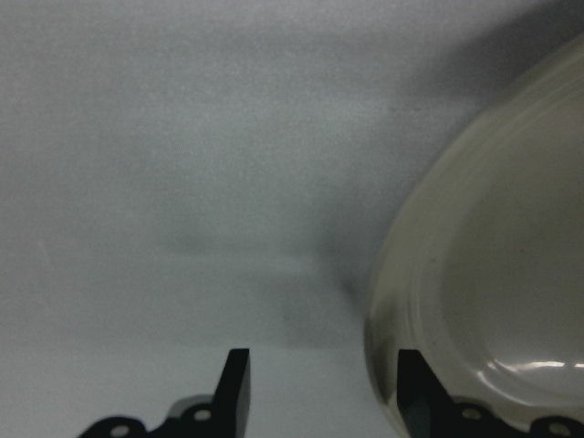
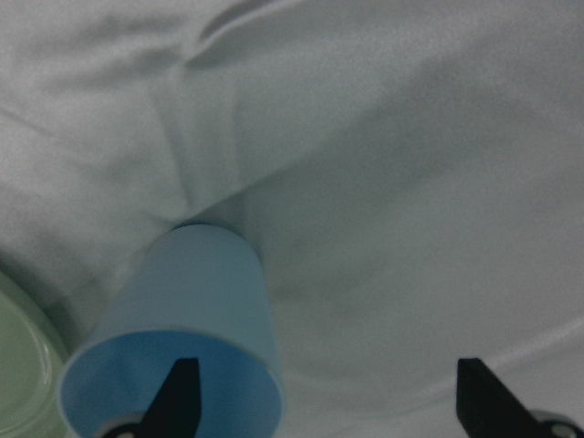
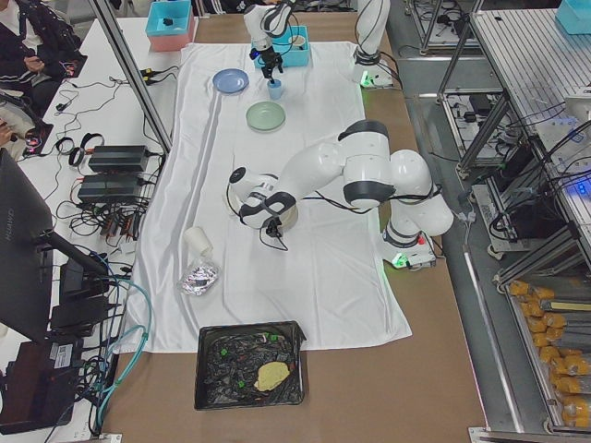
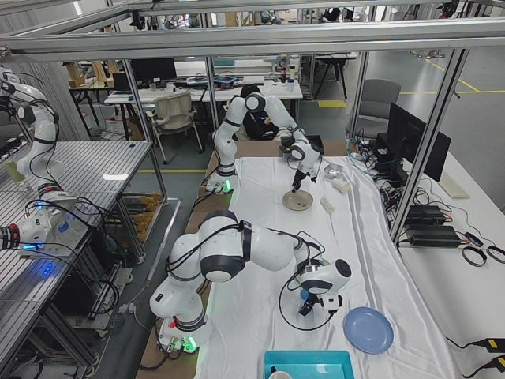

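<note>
My left gripper stands open low at the edge of a beige plate (image 1: 493, 265); in the camera left view that arm covers much of the plate. My right gripper is open over a light blue cup (image 2: 192, 283), whose rim shows below its left finger. A green plate (image 2: 18, 365) lies beside the cup. A blue plate (image 3: 231, 79) rests on the white cloth near the right arm.
A white cup (image 3: 199, 243) and foil bundle (image 3: 199, 277) lie at the cloth's side. A black tray (image 3: 249, 388) is at one end, a teal bin (image 4: 308, 363) at the other. Cloth between holds plates, cups and a foil bundle.
</note>
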